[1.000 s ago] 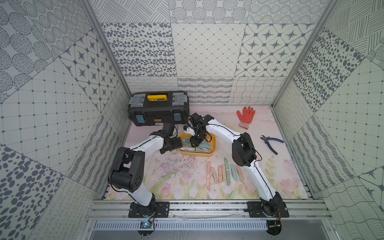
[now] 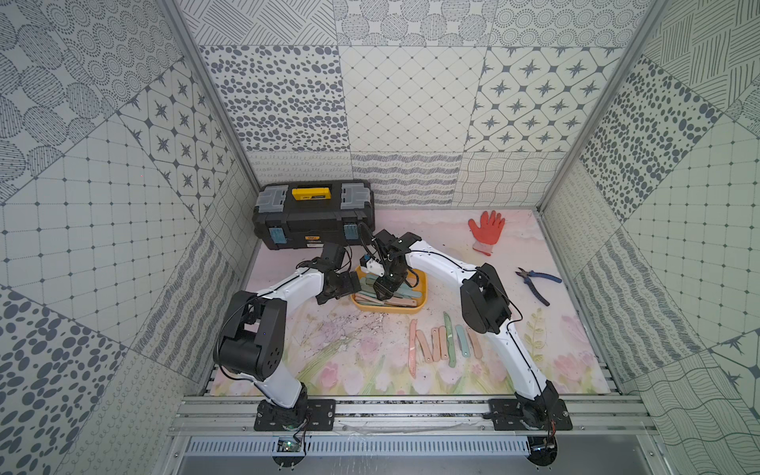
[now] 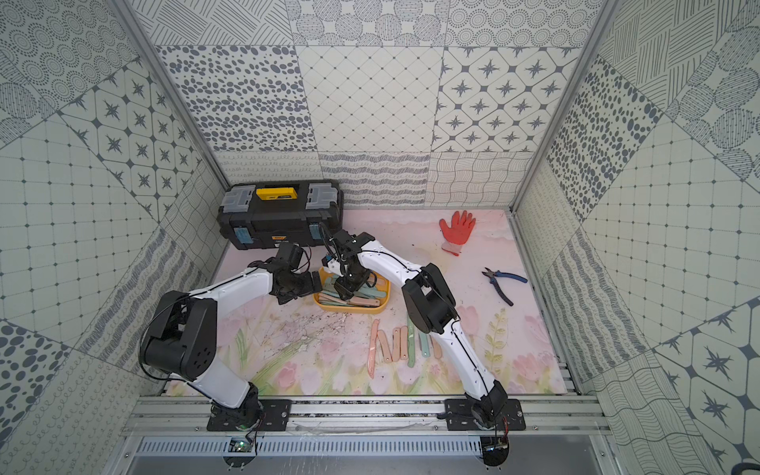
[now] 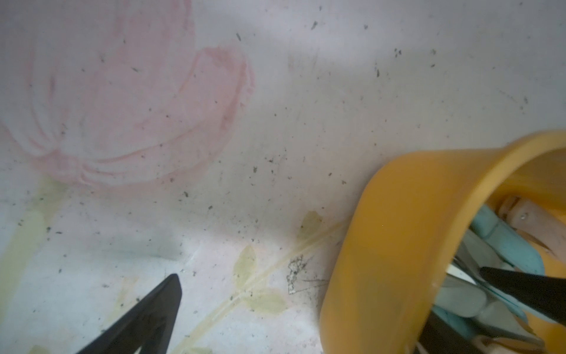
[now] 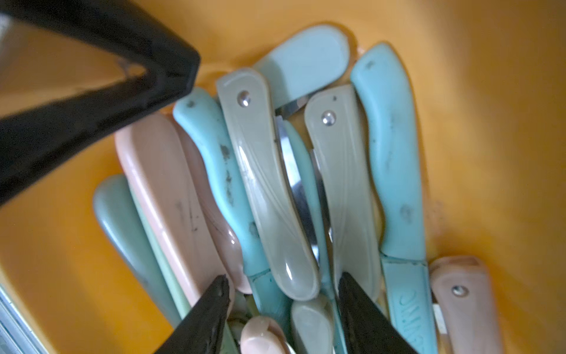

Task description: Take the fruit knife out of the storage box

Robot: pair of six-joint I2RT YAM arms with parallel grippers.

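Note:
The orange storage box (image 2: 421, 297) holds several folded fruit knives, among them a grey-green one (image 5: 265, 183), a light-blue one (image 5: 389, 153) and a pink one (image 5: 165, 194). My right gripper is down in the box over the knives, its two fingertips apart at either side of the lower middle knife ends; whether it grips anything is unclear. My left gripper (image 2: 340, 286) is open at the box's left end, with the box wall (image 4: 389, 247) between or beside its fingers in the left wrist view.
Several knives (image 2: 441, 342) lie in a row in front of the box. A black toolbox (image 2: 312, 217) stands at the back left, a red glove (image 2: 487, 228) at back right, pliers (image 2: 538, 285) at the right. The front-left table is clear.
My right gripper has moved within the box, toward the near side and very slightly left. The left arm has not visibly moved.

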